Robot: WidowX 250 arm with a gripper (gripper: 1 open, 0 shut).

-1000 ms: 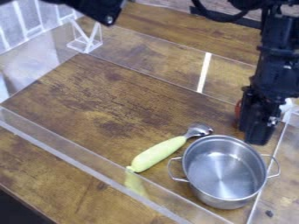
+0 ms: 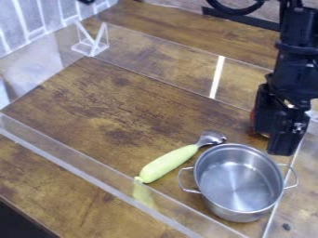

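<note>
My gripper [image 2: 280, 121] is at the right, open, hanging over an orange object that it mostly hides behind the steel pot. The pot [image 2: 236, 191], empty and with two loop handles, stands at the lower right. Left of it lies a spoon or ladle [image 2: 205, 139] with a pale yellow-green object [image 2: 168, 165], perhaps its handle or a separate vegetable, reaching down toward the lower left.
The wooden table [image 2: 99, 112] is clear on the left and in the middle. Transparent panels edge the work area. A white stand [image 2: 92, 39] is at the back left, and a white strip runs across the back right.
The gripper has shifted slightly, now further right than a second ago. The pot and the yellow-green object have stayed in place.
</note>
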